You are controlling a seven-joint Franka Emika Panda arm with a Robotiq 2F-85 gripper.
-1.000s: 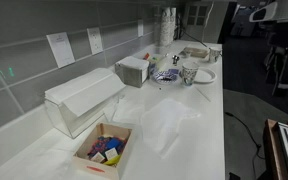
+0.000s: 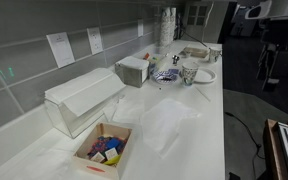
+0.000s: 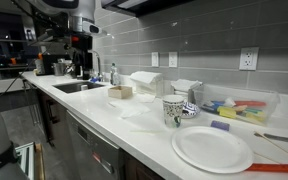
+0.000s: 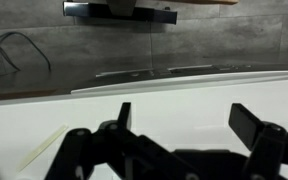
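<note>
My gripper is open, its two black fingers wide apart with nothing between them. Below it in the wrist view are the white counter point(image 4: 184, 95) and its edge, with dark floor beyond. A thin pale stick point(image 4: 42, 147) lies on the counter at left. In exterior view 1 the arm point(image 2: 276, 45) hangs at the right, off the counter's side. A wooden box point(image 2: 102, 150) of colourful small items stands near the front. Behind it are a patterned cup point(image 2: 189, 72), a bowl point(image 2: 165, 75) with a purple pattern and a white plate point(image 2: 205, 76).
A clear crumpled sheet point(image 2: 166, 125) covers part of the mid-counter. Along the wall stand a white box point(image 2: 84, 100) and a dispenser point(image 2: 132, 70). A clear bin point(image 3: 239, 103) of utensils, a blue sponge point(image 3: 220, 125) and a sink point(image 3: 79, 87) also show.
At the right of exterior view 1, the arm has shifted slightly to the left and its hanging end looks lower. The things on the counter have not moved.
</note>
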